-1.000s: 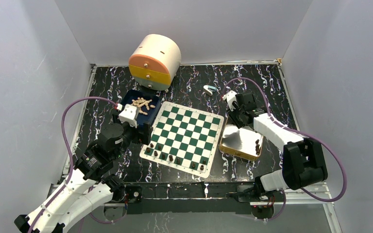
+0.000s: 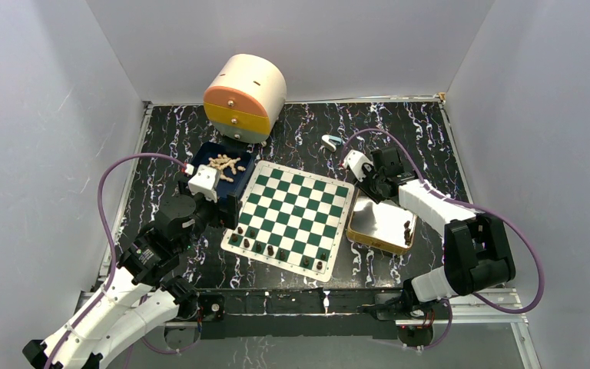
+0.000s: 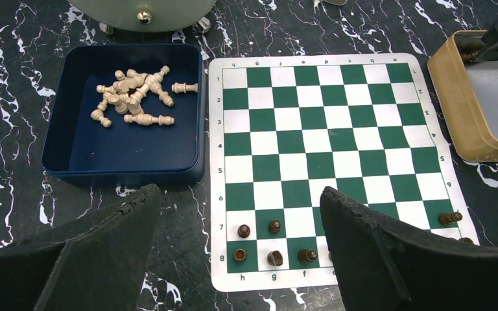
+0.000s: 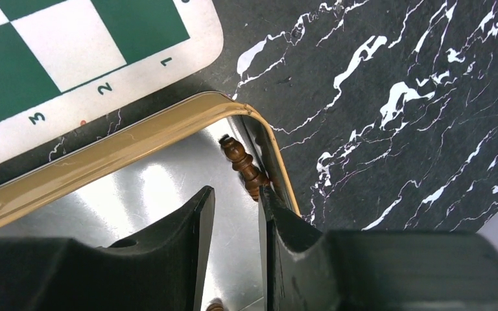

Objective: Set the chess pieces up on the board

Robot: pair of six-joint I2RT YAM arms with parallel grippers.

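Observation:
The green-and-white chessboard (image 2: pixel 343 189) lies mid-table with several dark pieces standing along its near rows, among them a dark piece (image 3: pixel 307 256) near the corner. Inside the tan tray (image 4: pixel 113 148) a brown chess piece (image 4: pixel 239 157) lies on its side in a corner, against the wall. My right gripper is over that tray, its fingers parted just short of the piece, one fingertip overlapping its lower end in view. Light pieces (image 3: pixel 133 97) lie heaped in the navy tray (image 3: pixel 123 176). My left gripper stands open beside the board, nothing between its fingers.
More dark pieces (image 2: pixel 407 233) lie at the right side of the tan tray. A drum-shaped drawer cabinet (image 2: pixel 247 92) stands at the back, and a small white-and-blue object (image 2: pixel 330 142) lies behind the board. Bare marble table surrounds the board's far side.
My right gripper has shifted slightly left over the tan tray's far end. The left arm and the pieces on the board look unmoved.

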